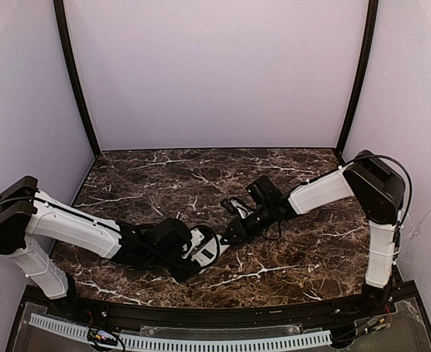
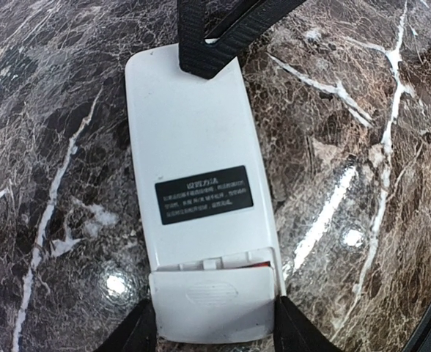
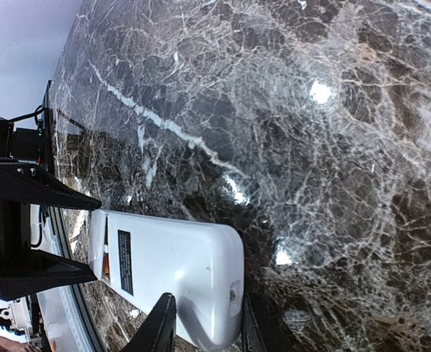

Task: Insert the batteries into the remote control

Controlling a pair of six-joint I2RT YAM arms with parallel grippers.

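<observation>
A white remote control (image 2: pixel 193 125) lies back up on the dark marble table, a black label on it. My left gripper is shut on the battery cover, which sits at the near end over the compartment, slightly askew; a sliver of red shows in the gap beneath it, also visible in the right wrist view. My right gripper is shut on the remote's other end (image 3: pixel 219 275). In the top view both grippers meet at the remote, low in the middle of the table, which is largely hidden by them.
The marble table (image 1: pixel 201 176) is clear around the remote, with free room behind it and at the front right. Pale walls stand at the back and sides; a dark rail runs along the front edge.
</observation>
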